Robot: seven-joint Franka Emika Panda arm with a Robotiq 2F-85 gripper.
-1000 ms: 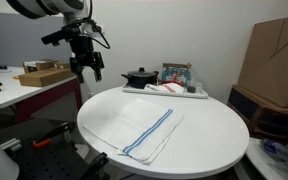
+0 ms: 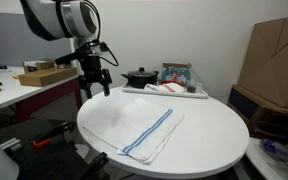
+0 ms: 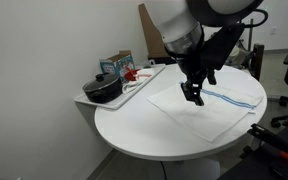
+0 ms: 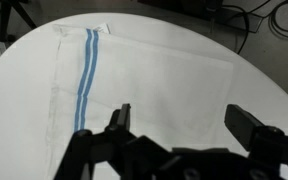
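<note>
A white cloth (image 2: pixel 124 124) with a blue double stripe lies spread nearly flat on the round white table (image 2: pixel 204 130). In the wrist view the cloth (image 4: pixel 154 85) fills the middle, its stripe running down the left side. My gripper (image 2: pixel 98 90) hangs above the table's left part in exterior view 1, apart from the cloth. From the other side, the gripper (image 3: pixel 204 88) appears in front of the cloth (image 3: pixel 199 115). The fingers (image 4: pixel 121 118) stand wide apart at the bottom of the wrist view, with nothing between them.
At the table's far edge a white tray (image 3: pixel 92 98) carries a black pot (image 2: pixel 141 77) and red and white items (image 2: pixel 174 75). Cardboard boxes (image 2: pixel 46 77) stand left, beyond the arm. The table's right side is bare.
The arm has come down and a little to the right, bringing the open gripper lower over the table. The cloth, pot and tray have not moved.
</note>
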